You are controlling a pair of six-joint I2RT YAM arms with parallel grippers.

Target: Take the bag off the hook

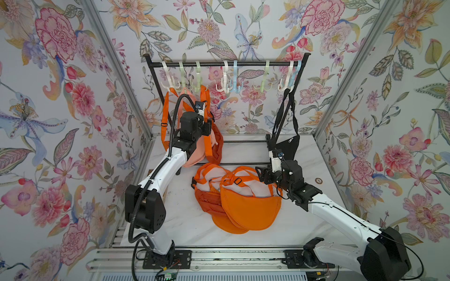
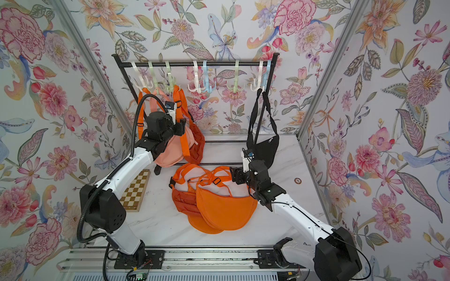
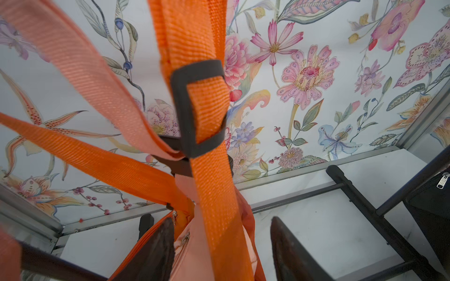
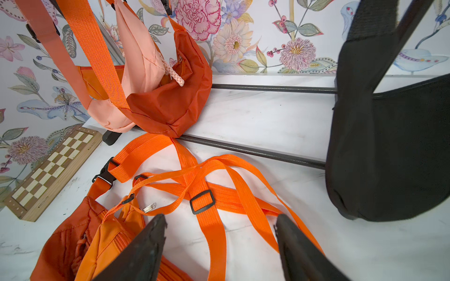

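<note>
Orange and pink bags [image 2: 171, 154] hang by straps from the hooks [image 1: 198, 70] at the rack's left. My left gripper [image 1: 206, 122] is raised among their straps; in the left wrist view an orange strap [image 3: 215, 196] with a black buckle runs down between its parted, open fingers. A black bag [image 2: 257, 152] hangs on the right. Below it and to the left, orange bags [image 1: 248, 210] lie on the table, and my right gripper is open above their straps, holding nothing.
A black rack [image 1: 243, 63] carries several white, green and blue hooks. A chessboard [image 4: 51, 173] lies at the table's left. The table's right side [image 1: 323, 182] is mostly clear.
</note>
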